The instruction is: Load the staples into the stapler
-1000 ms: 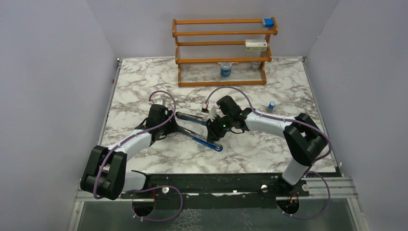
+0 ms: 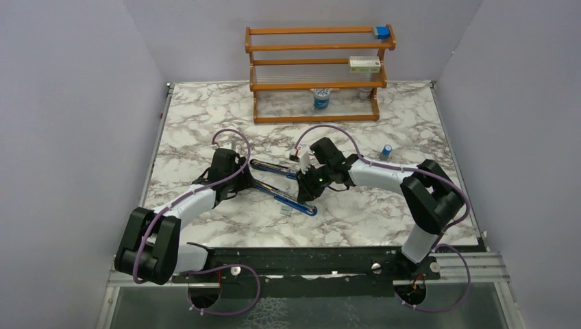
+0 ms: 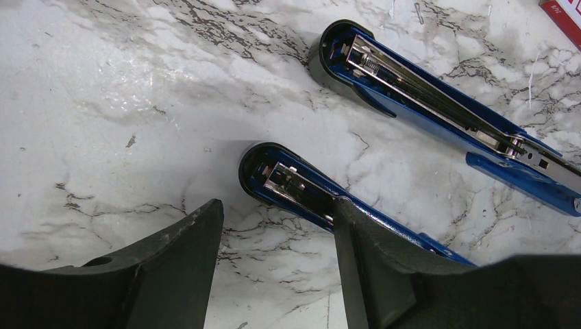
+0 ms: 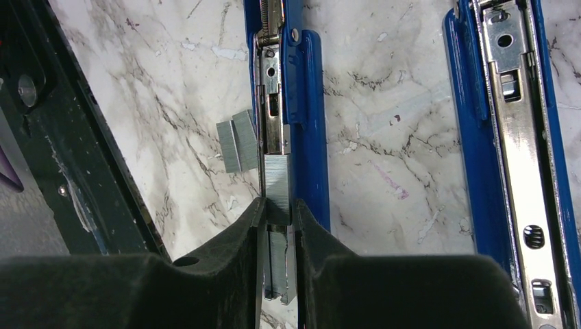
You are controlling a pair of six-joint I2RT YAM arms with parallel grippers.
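Two blue staplers lie opened out on the marble table, their metal rails showing: the front stapler [image 2: 294, 205] and the back stapler [image 2: 270, 166]. In the right wrist view, a grey staple strip [image 4: 277, 179] sits in line with the front stapler's rail. My right gripper is over it, a fingertip against each side of the strip. The grey piece below those fingertips is the end of the front stapler's rail. In the left wrist view, my left gripper stands open by the front stapler's black-ended head [image 3: 260, 175]; its right finger overlaps the stapler's body.
Loose grey staple strips [image 4: 238, 142] lie beside the front stapler, toward the table's front edge. A red-and-white box [image 3: 567, 20] is past the back stapler. A blue-capped item [image 2: 386, 150] stands to the right. At the back is a wooden rack [image 2: 316, 119].
Over the last second my right gripper has shifted slightly to the right along the front stapler. My left arm and both staplers look unmoved.
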